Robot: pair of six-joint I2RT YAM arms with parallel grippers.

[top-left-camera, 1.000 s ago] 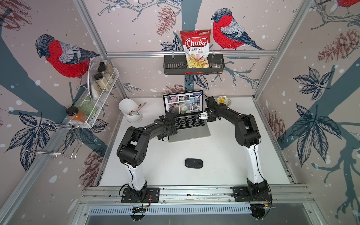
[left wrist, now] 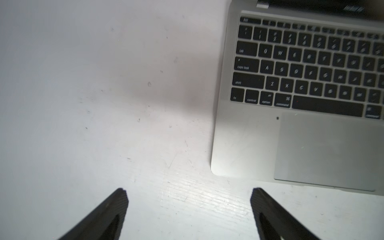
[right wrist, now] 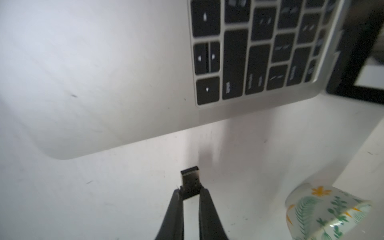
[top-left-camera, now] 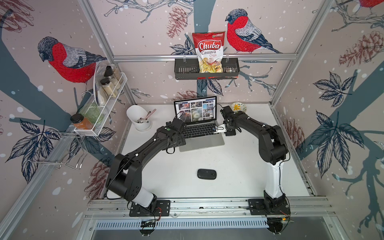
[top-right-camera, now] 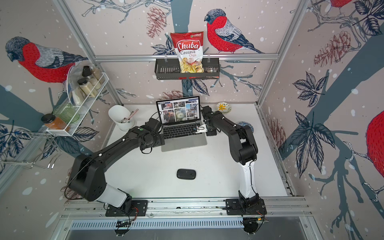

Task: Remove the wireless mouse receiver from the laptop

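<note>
The open laptop stands at the table's middle with its screen lit. In the right wrist view a small USB receiver with a metal plug is pinched by my right gripper, which is shut on it. The plug is clear of the laptop's right edge, with bare table showing between them. My left gripper is open by the laptop's front left corner, with nothing between its fingers.
A black mouse lies in front of the laptop. A patterned cup is behind the right gripper. A white bin stands back left. The table's front is mostly clear.
The right arm swung right, away from the laptop, and a little nearer the front. The left arm has drawn back leftward.
</note>
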